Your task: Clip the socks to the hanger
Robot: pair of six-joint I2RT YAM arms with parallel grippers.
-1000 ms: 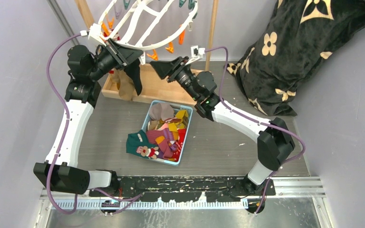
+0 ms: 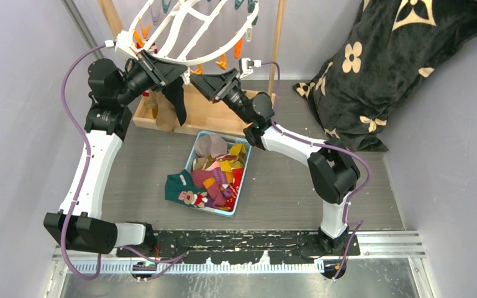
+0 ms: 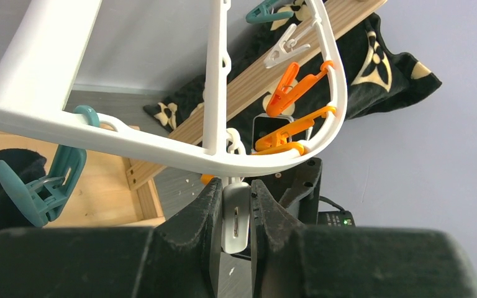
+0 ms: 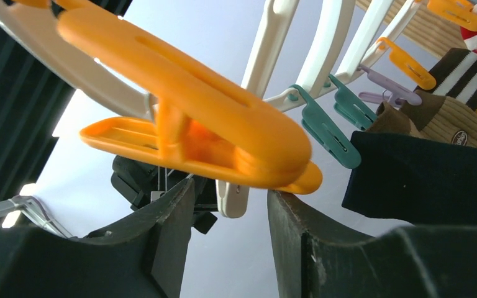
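Observation:
The white hanger (image 2: 211, 54) hangs at the top, ringed with coloured clips. My left gripper is shut on a white clip (image 3: 235, 226) at the rim. My right gripper stands part open just below a large orange clip (image 4: 205, 124), the white clip visible beyond, between its fingertips. A black sock (image 4: 416, 174) and a brown sock (image 4: 441, 118) hang at the clips on the right of the right wrist view. A teal clip (image 3: 68, 180) is left of my left gripper.
A blue bin (image 2: 246, 160) of mixed socks stands on the floor below the arms. Behind it is a wooden tray (image 2: 223, 117); a black patterned cloth (image 2: 385, 74) fills the back right.
The right arm has moved up and left, bringing its gripper closer to my left gripper at the hanger's front rim. The left arm looks unchanged.

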